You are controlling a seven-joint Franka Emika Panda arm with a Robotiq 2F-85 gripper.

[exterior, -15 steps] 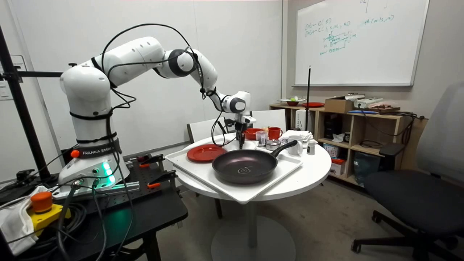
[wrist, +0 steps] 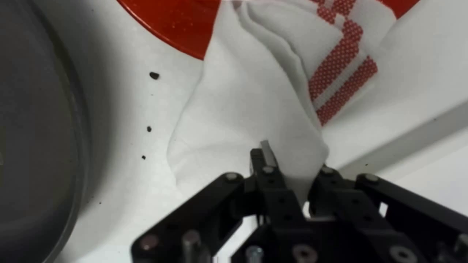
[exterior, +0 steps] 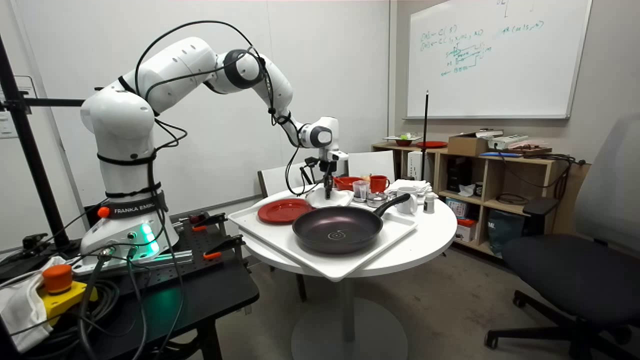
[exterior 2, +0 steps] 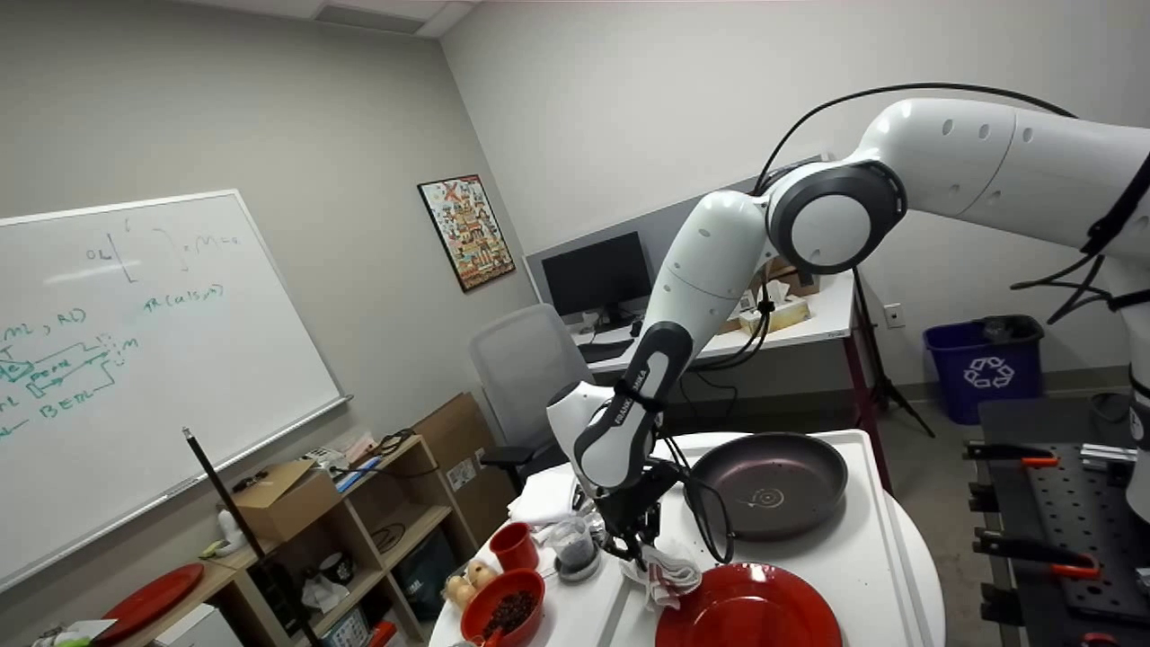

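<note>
Pinched in my gripper is a white cloth (wrist: 254,100) with red checked stripes; the fingers are shut on one folded edge of it. The cloth stretches up the wrist view, its far part over the rim of a red plate (wrist: 180,22). In the second exterior view the cloth (exterior 2: 670,573) looks bunched beside the plate (exterior 2: 749,609), with my gripper (exterior 2: 636,550) right above it. A dark frying pan (exterior: 337,229) stands on the white tray (exterior: 324,267), apart from the cloth. How high the cloth's held edge is, I cannot tell exactly.
Beyond the tray stand a red bowl (exterior 2: 507,606) with dark bits in it, a red mug (exterior 2: 514,546), a clear cup (exterior 2: 573,539) and a white mug (exterior: 408,199). The pan's handle (exterior: 393,204) points toward the white mug. Small dark crumbs lie on the tray near the pan.
My gripper has risen a little and moved slightly left in the first exterior view. The cloth's white fabric now stands higher around the fingers. Pan and plate have stayed put.
</note>
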